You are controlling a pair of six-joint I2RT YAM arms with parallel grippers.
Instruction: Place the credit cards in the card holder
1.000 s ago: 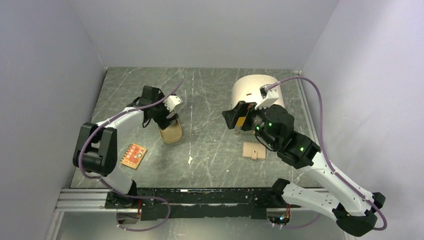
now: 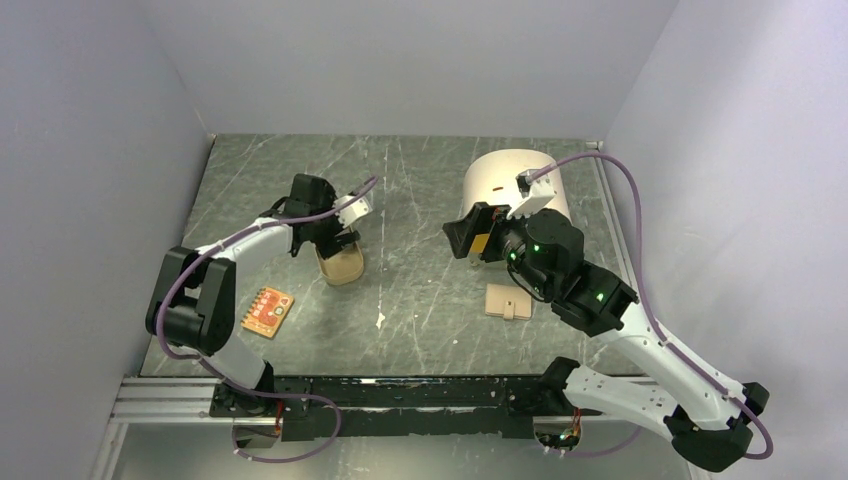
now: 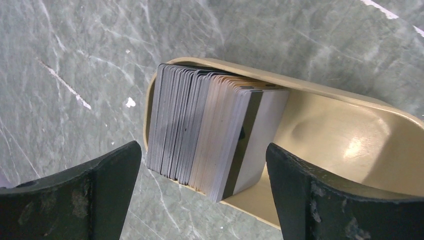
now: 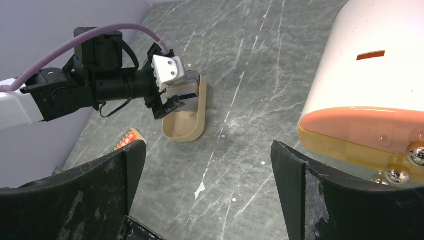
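A beige oval tray [image 3: 345,93] holds a stack of cards [image 3: 200,130] packed at one end, with one card [image 3: 264,125] leaning flatter, a dark stripe along it. My left gripper stands open above that stack, a finger to each side and nothing gripped. From the top view the left arm covers most of the cards. The card holder, apparently the closed beige wallet [image 2: 509,301] with a strap, lies on the right of the table. Raised above the table's right half, my right gripper is open and empty.
A large cream rounded object [image 4: 372,65] with an orange front stands behind the right gripper. An orange spiral notebook [image 2: 267,312] lies at the left front. Between tray and wallet the table [image 2: 415,310] is clear.
The left gripper has shifted slightly to the right over the tray, its wrist turning a little. The right arm has hardly moved, and the tray and wallet lie where they were.
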